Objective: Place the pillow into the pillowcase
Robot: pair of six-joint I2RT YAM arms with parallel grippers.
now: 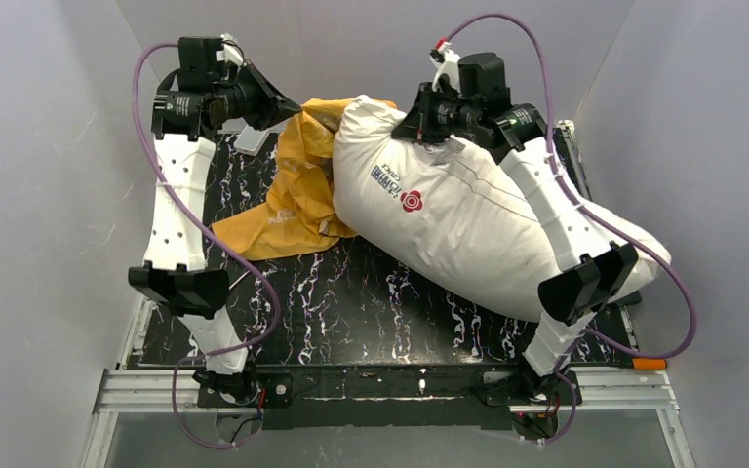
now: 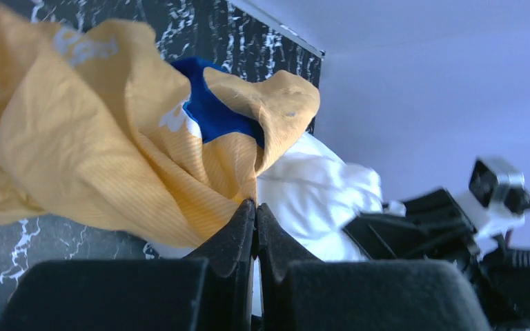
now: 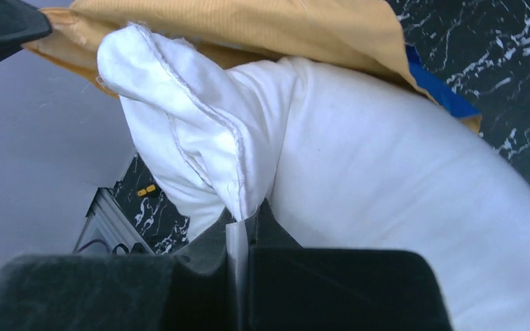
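The white pillow lies diagonally, its left end raised against the yellow pillowcase. My left gripper is shut on the pillowcase's top edge, high at the back left; in the left wrist view the cloth runs into its tips, with a blue lining showing. My right gripper is shut on bunched white fabric of the pillow's end, which the yellow cloth partly overlaps from behind. How far that end sits inside the pillowcase cannot be seen fully.
A black marble table has bare room at the front. Grey walls stand at the back and sides. A small light object lies at the back left, and a small yellow tool shows on the table in the right wrist view.
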